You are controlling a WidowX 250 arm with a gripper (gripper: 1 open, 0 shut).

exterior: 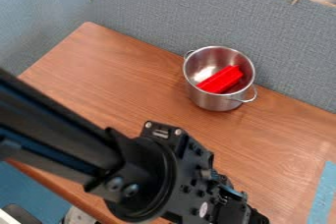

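A steel pot [205, 61] with two side handles stands on the wooden table near the back wall, a red block [221, 80] lying inside it. The black arm enters from the left and fills the lower part of the view. Its gripper [234, 208] is at the bottom, in front of the pot and apart from it; its fingertips are not clearly visible, so its state cannot be told.
The wooden table [105, 76] is clear left of the pot and to its right. A grey padded wall [171, 12] runs behind. A strip of blue tape [323, 191] lies at the right edge.
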